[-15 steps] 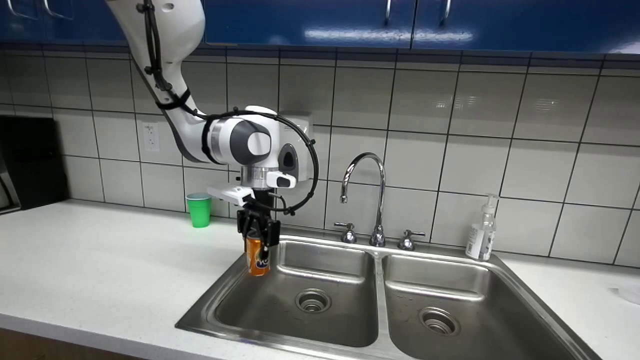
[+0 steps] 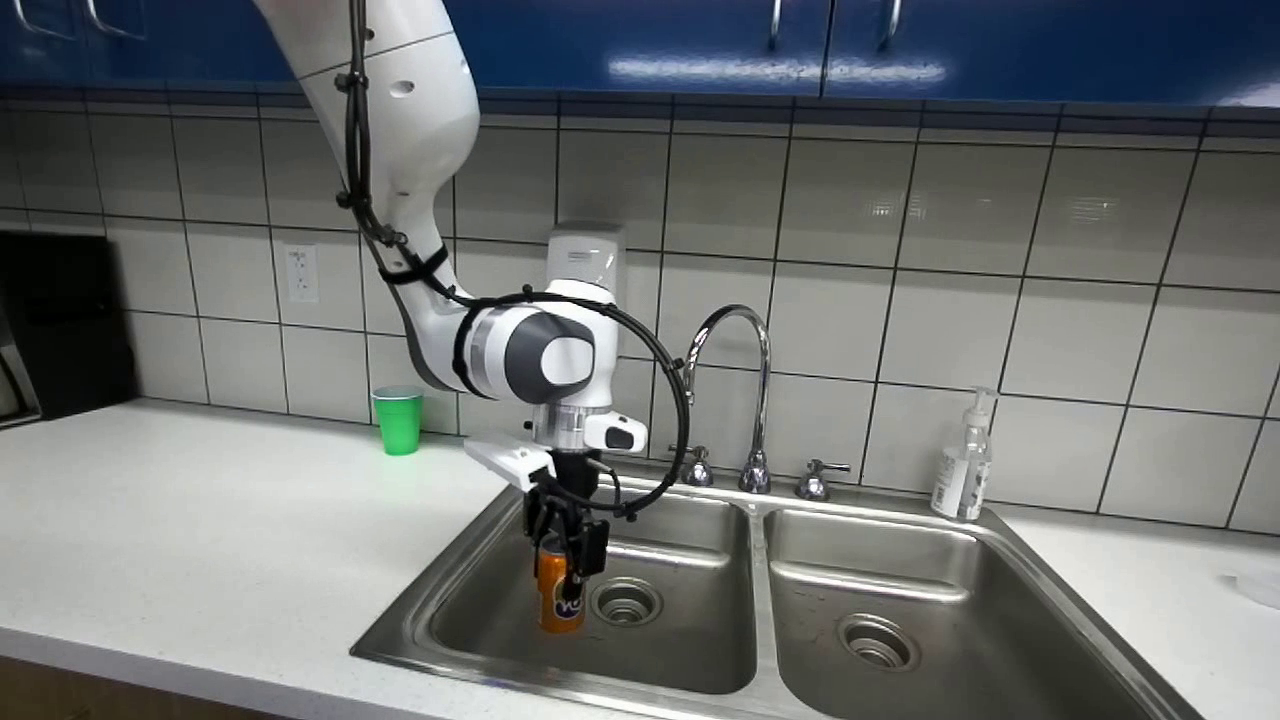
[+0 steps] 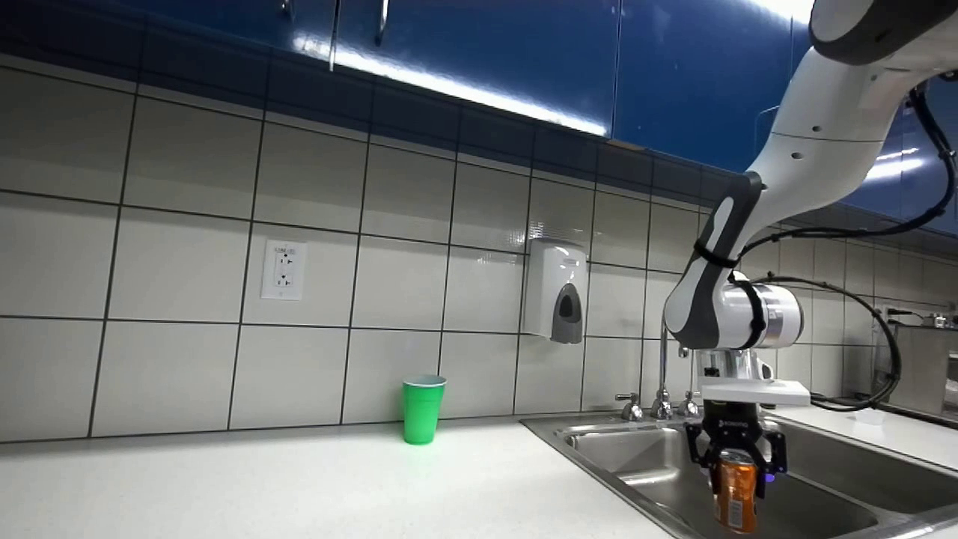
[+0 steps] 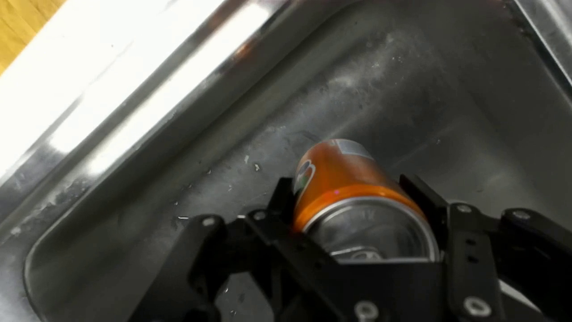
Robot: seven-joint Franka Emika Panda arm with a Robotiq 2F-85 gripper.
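Note:
An orange soda can [image 2: 557, 600] is upright within the left basin of the steel sink [image 2: 672, 654], beside the drain. My gripper is shut on it, one black finger [image 4: 282, 199] on each side of the can near its top. In the wrist view the silver lid of the can [image 4: 375, 230] faces the camera. From the second exterior view, the gripper [image 3: 736, 463] points down with the can [image 3: 738, 503] between its fingers. Whether the can's base touches the basin floor, I cannot tell.
A green cup [image 2: 398, 422] stands on the white counter [image 2: 180, 516] left of the sink. The faucet [image 2: 759, 408] rises behind the basins, close to the arm's right. A soap bottle [image 2: 962, 468] is at the back right. The right basin [image 2: 948, 624] is empty.
Over the last second my arm has moved right and down, carrying the can from above the sink's left edge down into the left basin. The grip has stayed shut on it.

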